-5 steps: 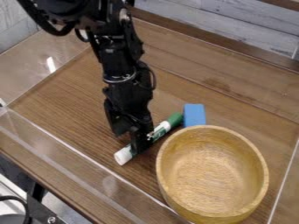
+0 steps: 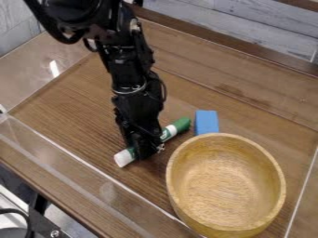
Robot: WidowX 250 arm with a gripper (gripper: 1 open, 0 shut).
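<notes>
My black gripper reaches down from the top of the camera view onto a white and green marker-like stick, which lies diagonally on the wood table, its green end up and to the right. The gripper appears shut on the stick's middle; the fingertips are dark and partly hide it.
A large yellow bowl sits at the lower right, close to the stick. A blue block lies just behind the bowl. The table is clear to the left and at the back.
The gripper has come down over the stick's middle. The stick has shifted slightly left and up, and more of its middle is now covered.
</notes>
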